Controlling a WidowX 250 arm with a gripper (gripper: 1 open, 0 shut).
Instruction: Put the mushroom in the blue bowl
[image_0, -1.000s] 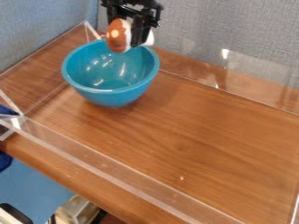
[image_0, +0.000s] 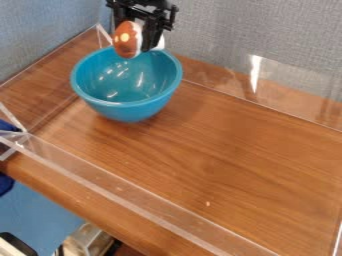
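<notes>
A toy mushroom (image_0: 127, 40) with a reddish-orange, white-spotted cap and a pale stem hangs at the back of the scene. My black gripper (image_0: 142, 34) is shut on it from above; the mushroom hides part of the fingers. Below it stands the blue bowl (image_0: 158, 88), upright on the wooden surface at the back left. In the picture the mushroom overlaps the bowl's far rim, and the bowl's inside looks empty.
Clear low walls (image_0: 134, 192) edge the wooden table (image_0: 214, 155). Grey partitions (image_0: 254, 35) rise behind and to the left. Right and front of the bowl, the wood is bare.
My gripper and the mushroom have shifted a little to the left, with the mushroom still held. The bowl has not moved.
</notes>
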